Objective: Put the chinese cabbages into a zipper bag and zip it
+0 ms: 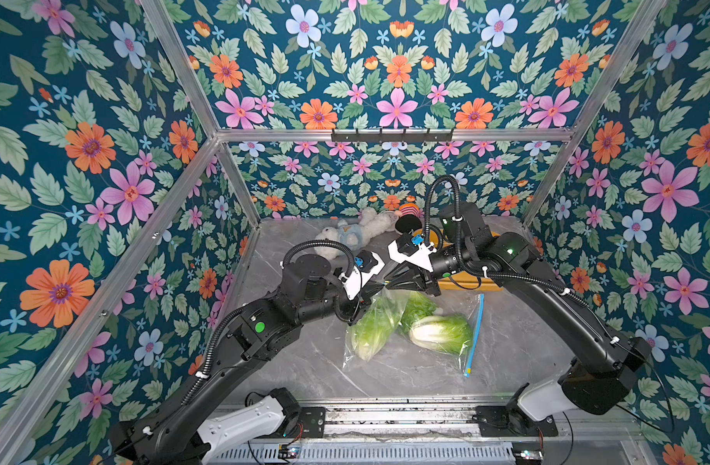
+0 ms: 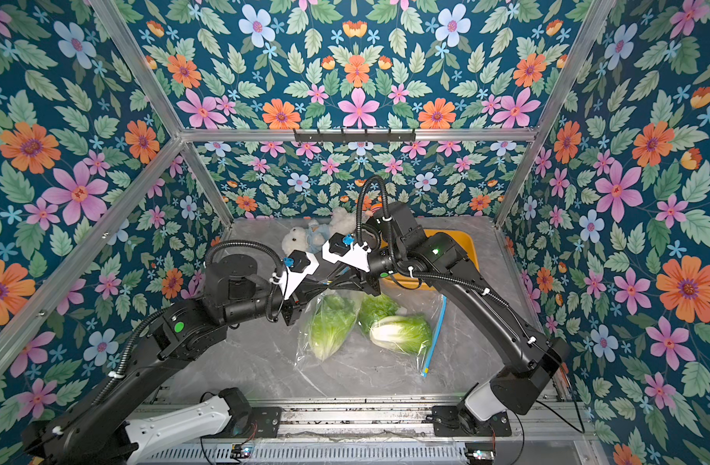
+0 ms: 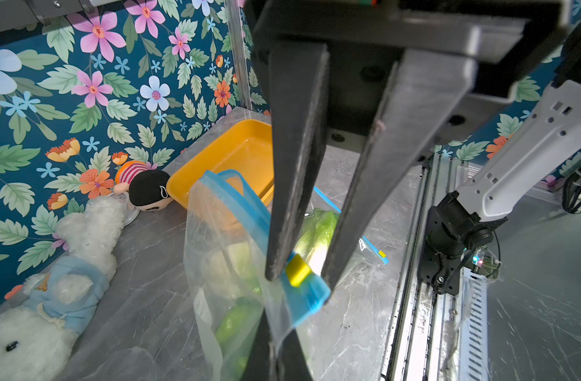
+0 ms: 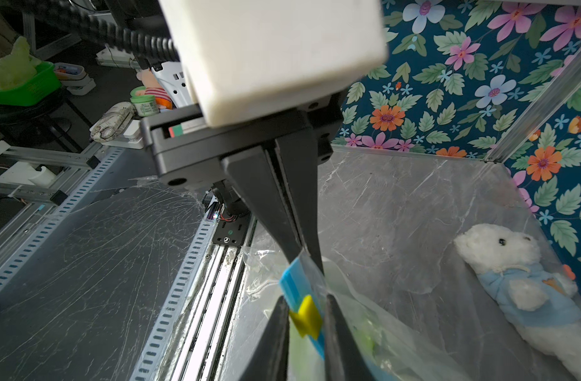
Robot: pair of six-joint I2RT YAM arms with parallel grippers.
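Observation:
A clear bag (image 1: 362, 341) with a green cabbage (image 1: 372, 327) inside hangs from my left gripper. That gripper is shut on the bag's upper edge; its fingers (image 4: 265, 197) pinch the film beside the blue zip strip (image 3: 230, 197). Facing it, my right gripper stands part open, one finger on either side of the yellow slider (image 3: 297, 270), not closed on it. A second clear bag with a blue zip strip (image 1: 475, 333) lies to the right, with leafy cabbage (image 1: 440, 333) that appears to be inside it.
Behind the right arm stands a yellow tub (image 3: 239, 152). A white plush toy (image 4: 525, 285) and a doll with a striped cap (image 3: 147, 187) lie at the back. Grey tabletop (image 1: 292, 372) in front of the left arm is bare.

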